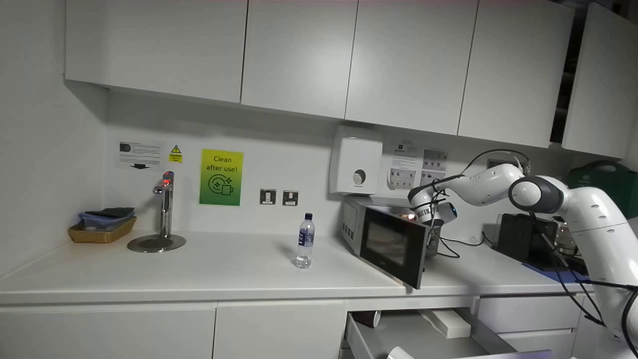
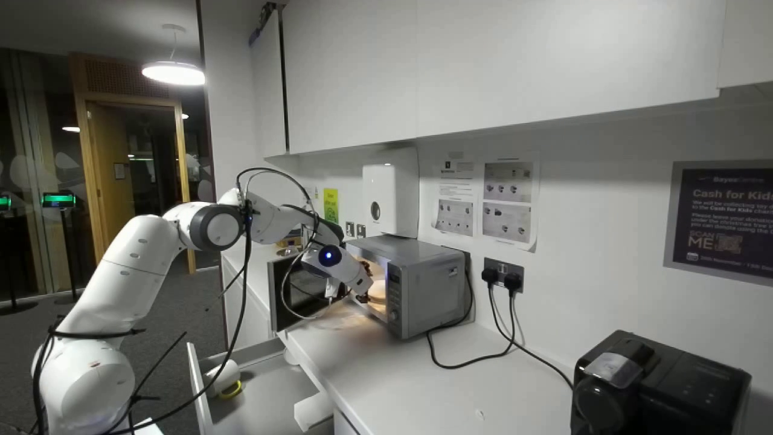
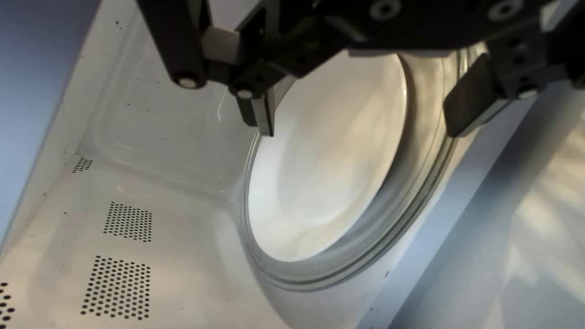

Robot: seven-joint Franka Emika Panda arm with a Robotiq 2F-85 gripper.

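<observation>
My gripper stands open at the mouth of the microwave (image 2: 435, 286), its two fingers wide apart with nothing held. Below and between the fingers, a white plate (image 3: 323, 181) lies on the glass turntable (image 3: 351, 263) inside the lit cavity. Part of the plate is hidden behind the gripper in the wrist view. The microwave door (image 1: 392, 246) is swung open toward the front of the counter. In the first exterior view that door hides the fingertips.
An open drawer (image 1: 412, 335) under the counter holds mugs and a white box (image 1: 451, 323). A water bottle (image 1: 305, 240) stands upright left of the microwave. Black cables (image 2: 464, 366) and a coffee machine (image 2: 663, 384) are to its right. The counter's left half is mostly clear.
</observation>
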